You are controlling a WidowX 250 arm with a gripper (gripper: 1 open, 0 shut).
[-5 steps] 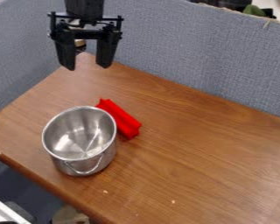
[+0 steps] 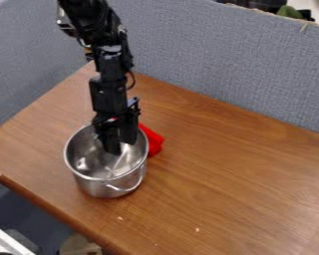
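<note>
A silver metal pot (image 2: 107,179) stands on the wooden table at the lower left. The black robot gripper (image 2: 117,137) reaches down from the top left, its lower end over and partly inside the pot's mouth. A red object (image 2: 155,142) lies just behind the pot on the right, partly hidden by pot and gripper. The fingers are dark and blurred against the pot, so their opening and anything between them cannot be made out.
The wooden table (image 2: 235,169) is clear on the right. Grey padded walls (image 2: 255,70) bound it at the back and left. The table's front left edge runs close by the pot.
The gripper has descended from high at the back of the table to the pot's mouth. The pot appears shifted slightly right and now hides more of the red object.
</note>
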